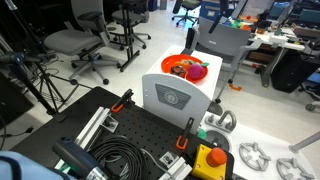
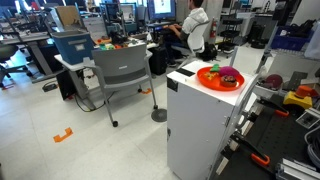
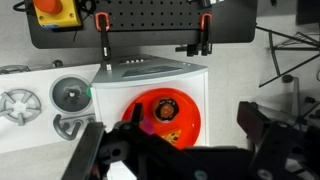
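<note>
In the wrist view my gripper stands open, its dark fingers point(image 3: 262, 132) far apart with nothing held. Between and beyond them shows a red-orange plate point(image 3: 190, 118). On that plate sit a dark brown round item point(image 3: 166, 107) and a purple-pink item point(image 3: 147, 127), the latter partly covered by the left finger. Exterior view 1 has the plate point(image 1: 167, 63) on a white counter behind a grey panel, bearing the pink item point(image 1: 197, 72) and smaller pieces. From the side, the purple item point(image 2: 230, 73) rises above the plate's rim.
Beside the plate are a small sink with a faucet point(image 1: 228, 122) and stove burners point(image 1: 249, 155). A yellow box with a red button point(image 1: 211, 157) stands near the black perforated base and coiled cables point(image 1: 118, 158). A grey chair point(image 2: 122, 72) and open floor lie beyond the counter.
</note>
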